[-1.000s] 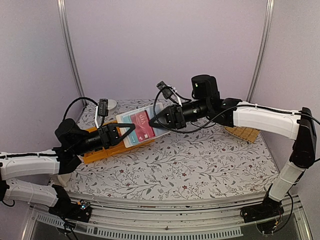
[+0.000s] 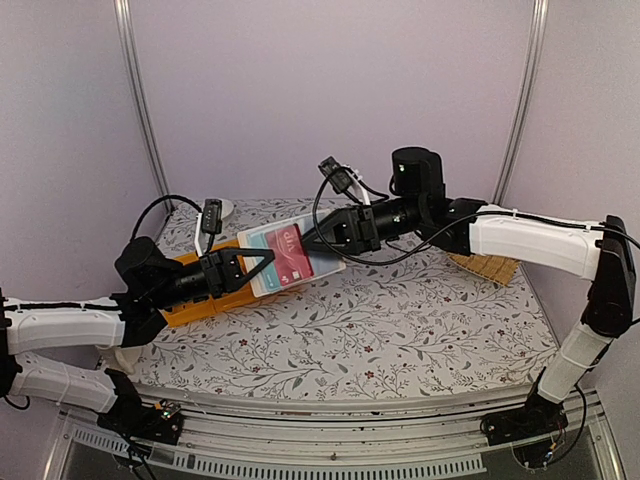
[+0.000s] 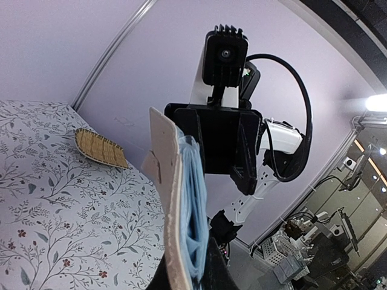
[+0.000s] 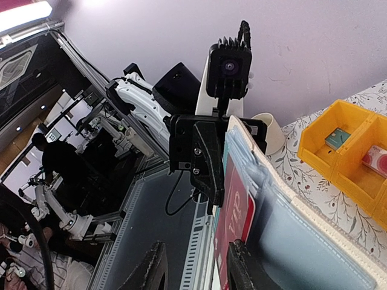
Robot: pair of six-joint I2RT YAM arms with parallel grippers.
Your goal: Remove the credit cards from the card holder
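Observation:
The pale card holder is held up above the table, tilted, with my left gripper shut on its left part. In the left wrist view, the holder's beige edge and bluish clear sleeves run down between the fingers. A red card marked VIP lies against the holder's face. At its right side is my right gripper. In the right wrist view, the right gripper stands open, with one of its fingertips overlapping the red card; whether that fingertip touches it I cannot tell.
Beneath and behind the left gripper stands an orange divided box, with cards in its compartments in the right wrist view. A woven tray lies at the right rear. The front middle of the patterned table is clear.
Both grippers and the holder shifted slightly right over the last second. The right gripper has moved slightly to the right, near the red card, since about a second ago. The left gripper keeps its hold.

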